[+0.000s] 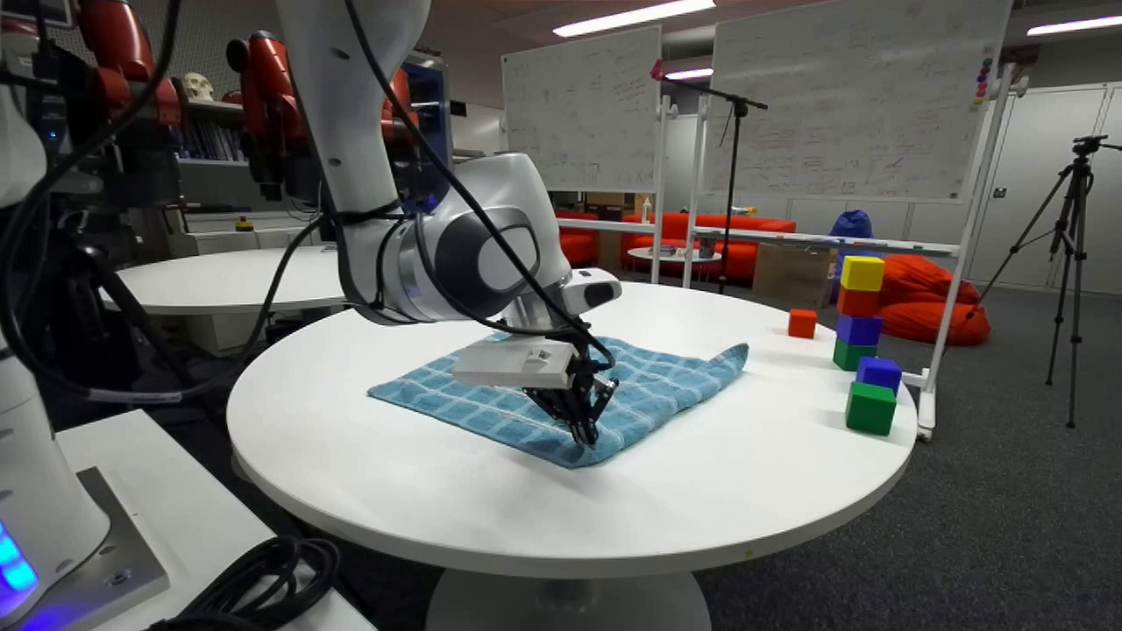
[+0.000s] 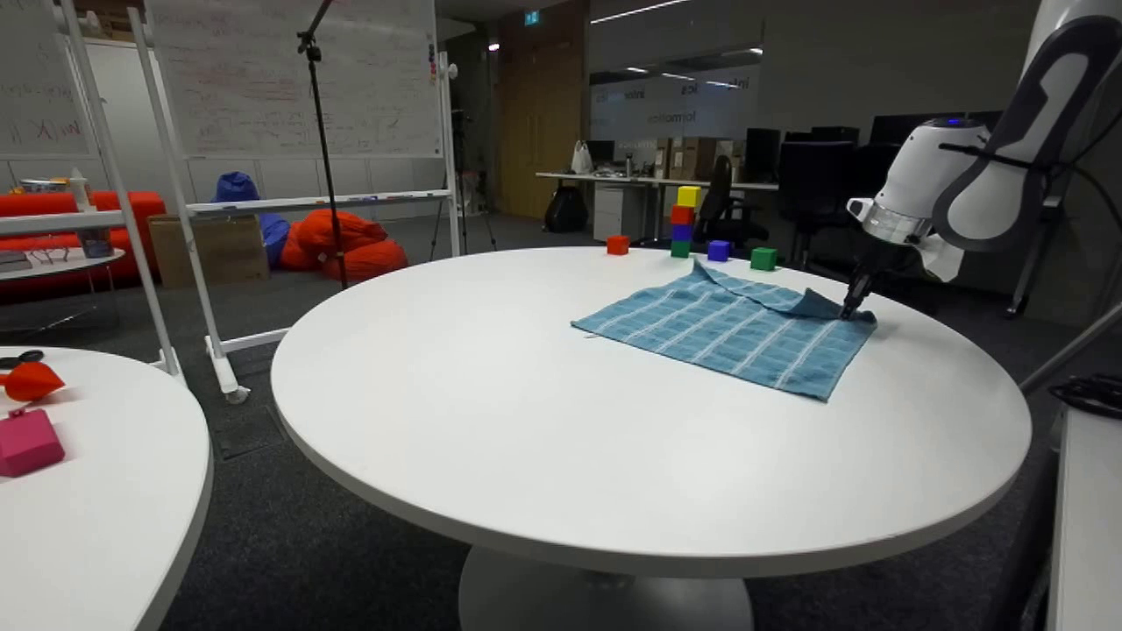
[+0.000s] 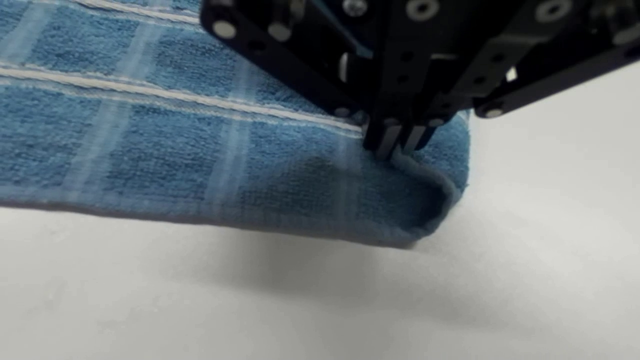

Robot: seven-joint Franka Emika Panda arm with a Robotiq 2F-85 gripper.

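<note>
A blue towel [image 2: 726,326] with pale stripes lies on the round white table [image 2: 526,442]. One side is folded over on itself, and the fold stands slightly raised at the far end in exterior view 2. My gripper points down at the near corner in exterior view 1. Its fingers are shut, and a curled towel edge [image 3: 426,171] runs up into the narrow gap between the tips. Below them the corner bends into a small open loop. How much cloth sits between the fingers is hidden.
Along the table's far right edge in exterior view 1 stand a block stack [image 1: 859,315], a red block [image 1: 801,322], a blue block [image 1: 879,372] and a green block [image 1: 870,408]. The table in front of the towel is bare.
</note>
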